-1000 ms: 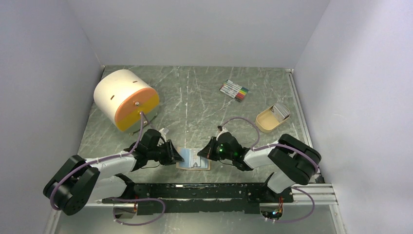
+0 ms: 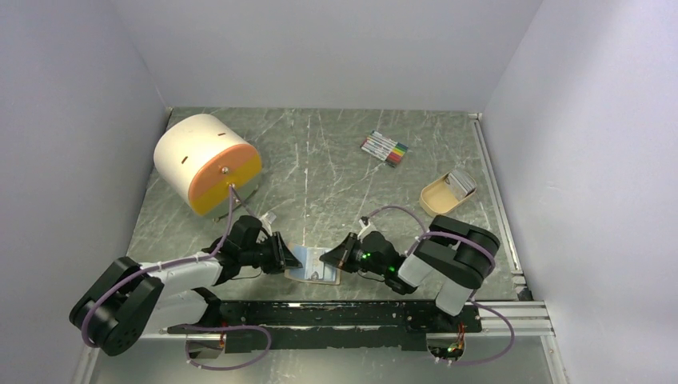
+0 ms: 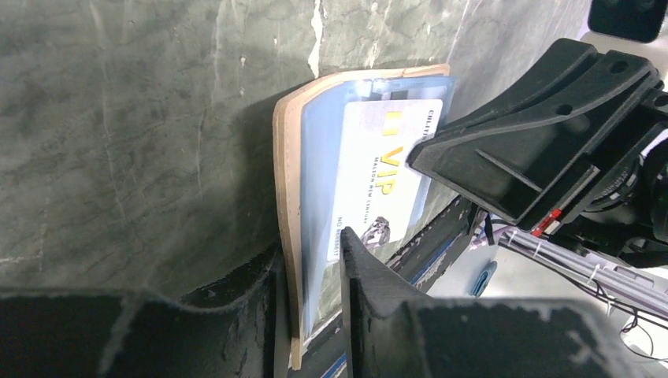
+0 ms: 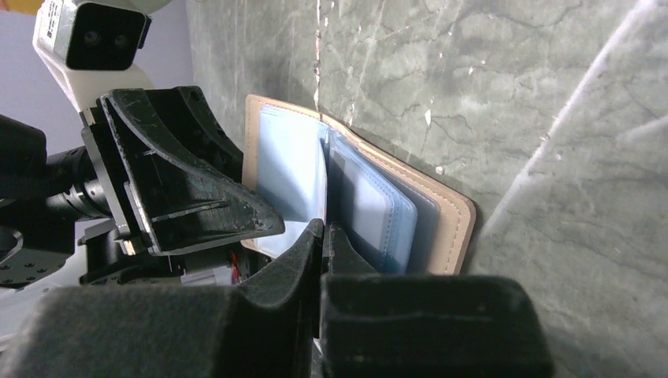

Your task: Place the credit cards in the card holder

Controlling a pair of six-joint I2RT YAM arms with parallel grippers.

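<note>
The card holder (image 2: 330, 280), tan outside with pale blue sleeves inside, lies open between my two grippers at the table's front. In the left wrist view a white VIP card (image 3: 370, 189) lies over a blue sleeve. My left gripper is open, its fingers on either side of the holder's tan left edge (image 3: 285, 157). From the other side, my right gripper is shut, with its tips at the raised edge of a sleeve leaf (image 4: 322, 169). Whether that thin leaf lies between the tips cannot be told.
A beige tray (image 2: 436, 197) at the right holds a stack of white cards (image 2: 461, 183). Coloured markers (image 2: 384, 148) lie at the back. A large cream and orange drum-shaped object (image 2: 200, 160) stands at the back left. The table's middle is clear.
My right gripper has moved slightly left and a little down, its arm swinging the same way. The holder has slid slightly left. My left gripper has hardly moved.
</note>
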